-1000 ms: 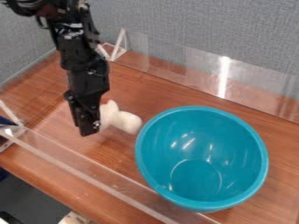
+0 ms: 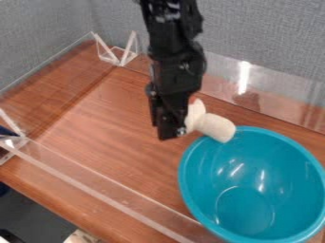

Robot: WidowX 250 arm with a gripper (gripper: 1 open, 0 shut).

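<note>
My black gripper [image 2: 181, 119] hangs over the wooden table at centre, at the left rim of a teal bowl [image 2: 254, 190]. A white object [image 2: 216, 126] with a rounded end is at the gripper's fingers, lifted beside the bowl's upper-left edge. Whether the fingers are closed on it is partly hidden.
Bare wood [image 2: 102, 133] fills the left and middle of the table. White frame-like pieces stand at the back left [image 2: 117, 52] and the left edge [image 2: 10, 142]. A grey wall runs behind.
The gripper and white object have moved right and up, to the bowl's rim. The bowl appears shifted slightly right and down in view.
</note>
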